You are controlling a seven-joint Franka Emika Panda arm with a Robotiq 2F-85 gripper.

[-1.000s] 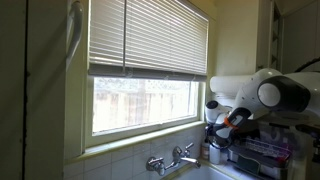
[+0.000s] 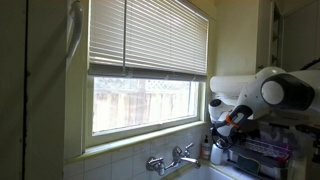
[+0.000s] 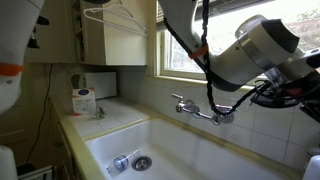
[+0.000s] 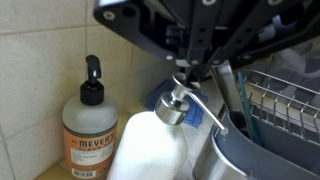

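Note:
My gripper looks shut, its dark fingers at the top of the wrist view. Directly below the fingertips is the metal pump (image 4: 177, 100) of a white bottle (image 4: 150, 150); whether they touch it cannot be told. Nothing shows held between the fingers. Left of that bottle stands a clear soap bottle (image 4: 90, 135) with a black pump and an orange-and-white label. In exterior view 1 the arm (image 2: 245, 100) bends down to the counter corner beside the window, where the fingertips are too small to make out.
Right of the pump bottle is a grey bin (image 4: 265, 155) holding utensils, beside a wire rack (image 4: 290, 110). A blue item (image 4: 160, 95) lies behind, near the tiled wall (image 4: 30, 60). The wall faucet (image 2: 175, 160) and white sink (image 3: 180, 160) lie farther along.
The arm in exterior view 1 has shifted slightly to the right over the last second. Everything else there looks the same.

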